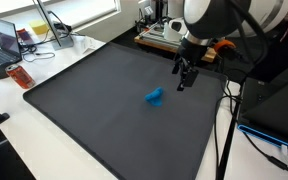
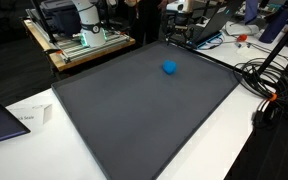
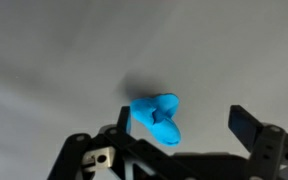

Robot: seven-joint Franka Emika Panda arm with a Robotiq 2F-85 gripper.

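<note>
A small bright blue object (image 1: 155,97), lumpy and irregular in shape, lies on the dark grey mat (image 1: 94,110). In exterior view 2 the same blue object (image 2: 169,67) sits near the far end of the mat. From the wrist, the blue object (image 3: 158,118) appears between the two black fingers, nearer the left one, with bare mat around it. My gripper (image 1: 183,77) is open above the mat, to the right of the object in exterior view 1, and holds nothing.
An orange-red can (image 1: 21,77) and a laptop (image 1: 9,40) stand left of the mat on the white table. Cables (image 2: 269,85) run along the mat's right side in exterior view 2. Most of the mat is clear.
</note>
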